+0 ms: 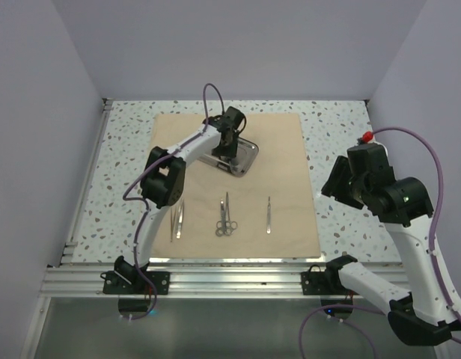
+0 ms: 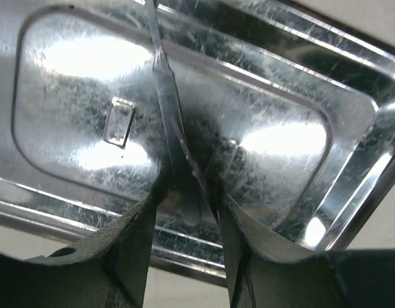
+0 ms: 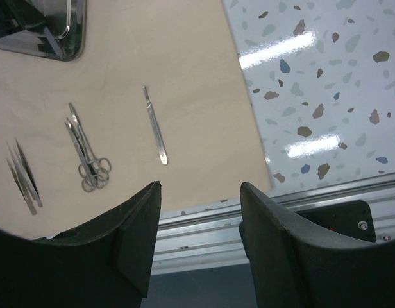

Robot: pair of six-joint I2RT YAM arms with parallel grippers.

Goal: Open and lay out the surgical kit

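My left gripper (image 1: 229,149) is down in the metal tray (image 1: 247,158). In the left wrist view its fingers stand apart at either side of a slim steel instrument (image 2: 168,102), whose flat end lies between the fingertips; whether they touch it is unclear. A scalpel-like instrument (image 1: 269,217) lies alone on the beige cloth (image 1: 283,149); scissor-handled instruments (image 1: 224,224) lie left of it, and several slim instruments (image 1: 179,224) farther left. My right gripper (image 1: 343,179) hangs over the speckled table to the right, open and empty in its wrist view.
The speckled table (image 1: 339,127) surrounds the cloth, with metal rails (image 1: 215,273) along the front edge and walls at back and sides. The cloth right of the tray and above the lone instrument is clear.
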